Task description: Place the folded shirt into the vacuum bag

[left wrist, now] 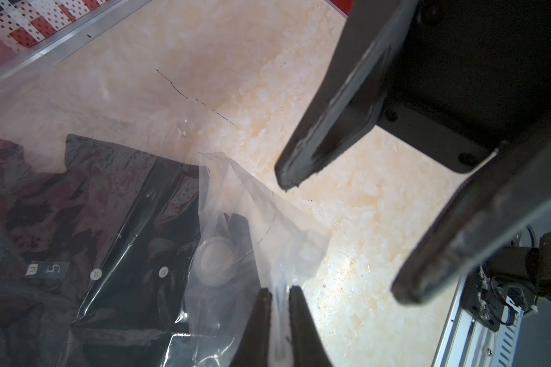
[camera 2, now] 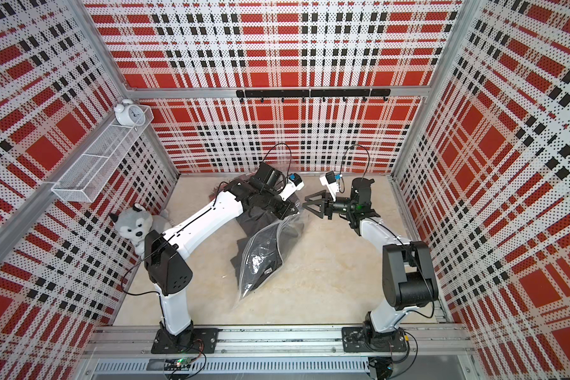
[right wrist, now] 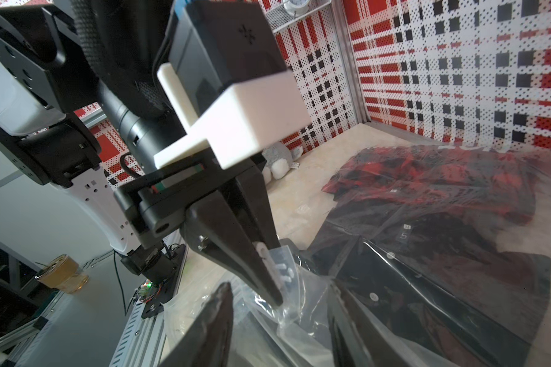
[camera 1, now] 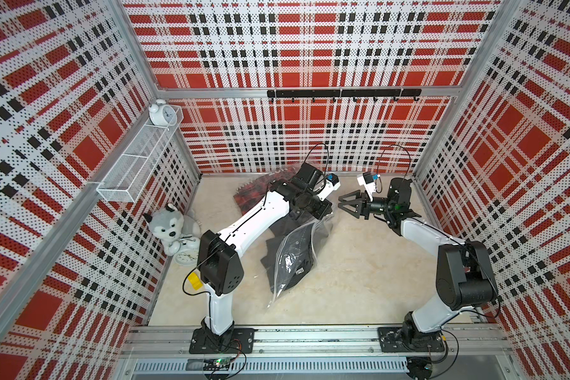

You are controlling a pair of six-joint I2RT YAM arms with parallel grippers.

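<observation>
The clear vacuum bag [camera 1: 289,256] lies on the table, its near part raised at the edge. A dark folded shirt [right wrist: 404,269] with white buttons shows through the plastic. In the left wrist view, my left gripper is shut on the bag's edge [left wrist: 287,257], which bunches between its fingers. My right gripper [camera 1: 348,204] stands to the right of it with its fingers parted, pointing at the left one. No plastic is clearly between them; in the right wrist view the bag [right wrist: 312,299] lies beyond the fingertips [right wrist: 223,305].
A red-and-black checked cloth [camera 1: 252,194] lies at the back left. A plush dog [camera 1: 166,224] and a white clock [camera 1: 186,255] sit by the left wall, under a wire basket [camera 1: 117,192]. The table's right half [camera 1: 367,272] is clear.
</observation>
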